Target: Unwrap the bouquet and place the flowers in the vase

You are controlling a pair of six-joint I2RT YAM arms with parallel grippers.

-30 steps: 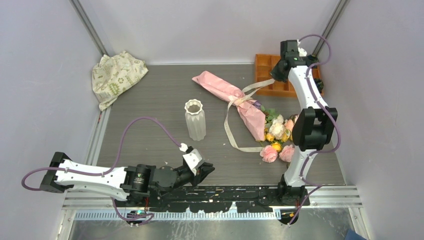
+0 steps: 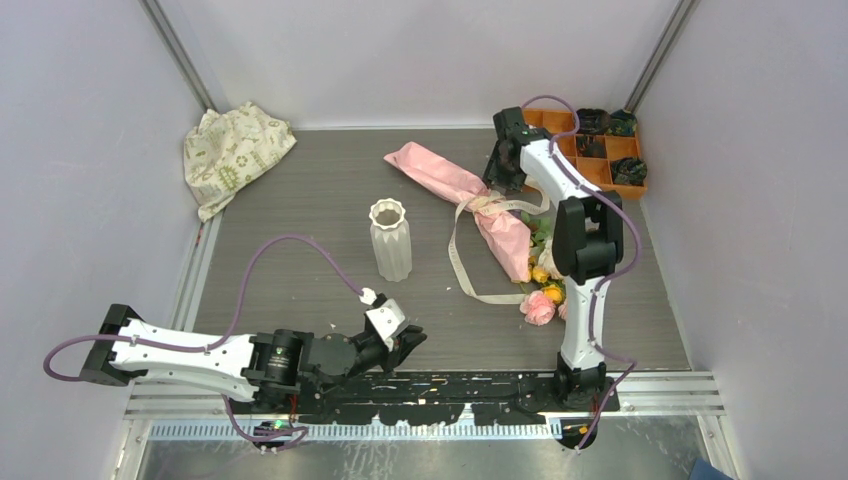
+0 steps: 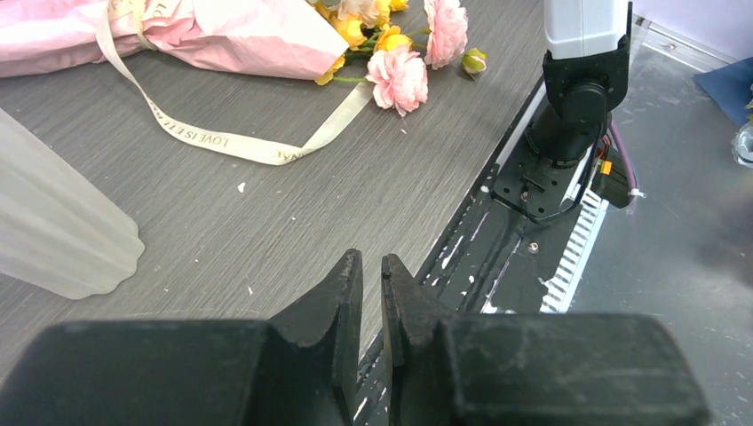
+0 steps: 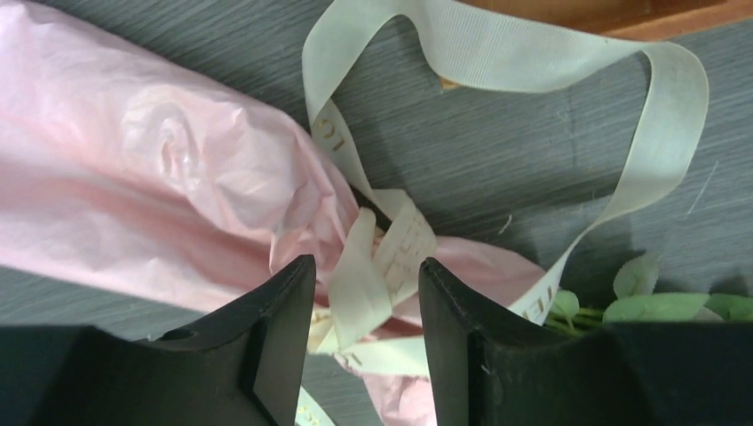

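Flowers (image 2: 540, 305) in pink and yellow poke out of a pink paper wrap (image 2: 440, 173), which lies slantwise on the table. A cream ribbon (image 2: 458, 262) is tied round the wrap, its tails loose. Left of the bundle stands a white fluted vase (image 2: 391, 245), upright with its mouth showing. My right gripper is open over the ribbon's knot (image 4: 360, 293), a finger on either side of it in view; contact cannot be judged. Near the front edge, my left gripper has a narrow empty gap between its fingers, away from vase and flowers.
An orange compartment box (image 2: 535, 120) holding dark items stands at the back right, close to my right arm. A patterned cloth (image 2: 235, 155) leans in the back left corner. Bare table lies around the vase.
A ribbon tail stretched toward my right gripper a second ago; it now lies loose. That gripper has swung left from the box to the wrap's tie. My left arm has hardly moved.
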